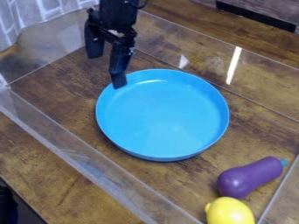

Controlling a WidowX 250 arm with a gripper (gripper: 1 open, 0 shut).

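Note:
My black gripper [107, 54] hangs over the wooden surface at the upper left, just behind the blue plate [162, 114], its fingers pointing down and spread apart with nothing visible between them. A purple toy eggplant [247, 178] lies at the lower right, and a yellow lemon [230, 212] sits below it at the bottom edge.
Clear plastic walls edge the work area along the left and right. Bare wood lies left of the plate and behind it to the right.

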